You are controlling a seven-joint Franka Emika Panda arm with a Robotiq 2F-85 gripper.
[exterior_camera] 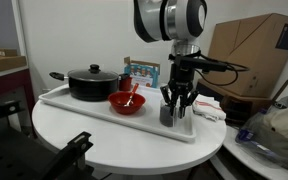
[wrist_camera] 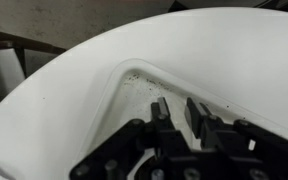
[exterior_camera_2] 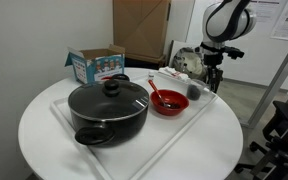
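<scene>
My gripper [exterior_camera: 181, 104] is low over the right end of the white tray [exterior_camera: 129, 119]. In the wrist view, the two fingertips of the gripper point down at the tray [wrist_camera: 134, 80] with a narrow pale gap between them. What fills that gap is too unclear to make out. A dark grey cup [exterior_camera: 166, 114] stands on the tray right by the fingers in exterior view 1. The same grey cup [exterior_camera_2: 193, 91] shows to the left of the gripper [exterior_camera_2: 212, 83] in exterior view 2.
A red bowl [exterior_camera_2: 168, 102] with a red utensil sits mid-tray. The lidded black pot [exterior_camera_2: 109, 112] fills the tray's other end, its handle sticking out. Behind stands a colourful box [exterior_camera_2: 96, 64]. The tray's front strip [exterior_camera_2: 174, 150] is clear.
</scene>
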